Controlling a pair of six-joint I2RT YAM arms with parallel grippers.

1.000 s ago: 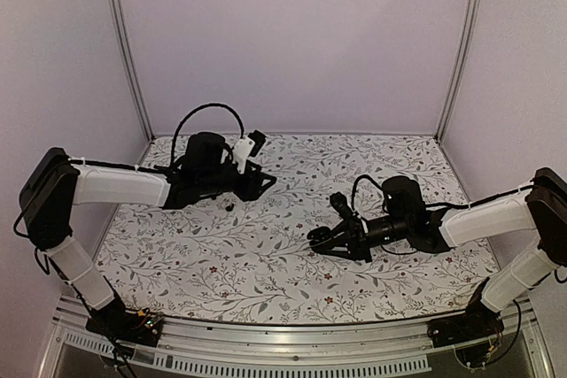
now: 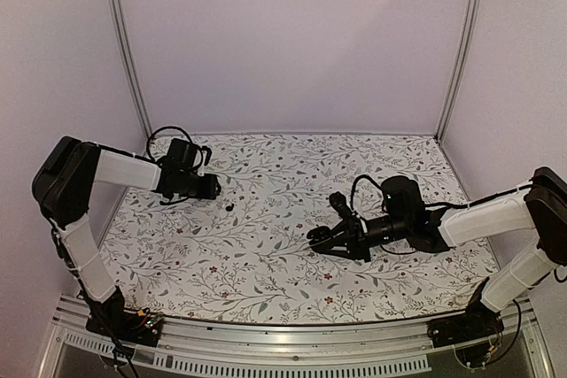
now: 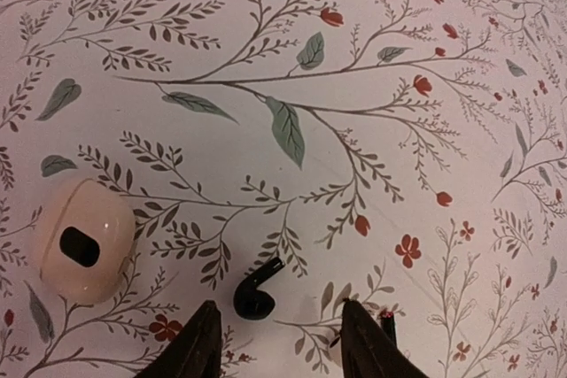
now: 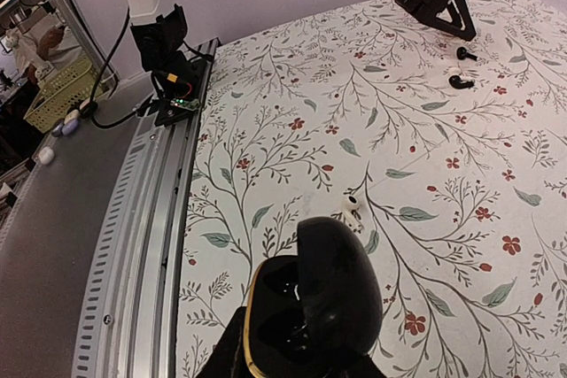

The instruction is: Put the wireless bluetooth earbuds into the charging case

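Note:
In the right wrist view, the glossy black charging case [image 4: 341, 294] stands with its lid raised and two dark hollows showing. My right gripper [image 2: 319, 243] is shut on it. One black earbud [image 3: 254, 304] lies on the patterned table, seen between and beyond the fingers of my left gripper, which is open with nothing gripped. The second earbud [image 3: 388, 325] is partly hidden behind the right-hand finger in that view. From the right wrist, both earbuds, the nearer [image 4: 461, 82] and the farther [image 4: 466, 54], lie close to the left gripper.
A pale rounded object with a dark oval spot [image 3: 84, 236] shows at the left of the left wrist view; I cannot tell what it is. A small pale item [image 4: 353, 208] lies just beyond the case. Bare table separates the two arms.
Over the last second my left gripper has moved left toward the table's left side. The right arm and the case have stayed in place.

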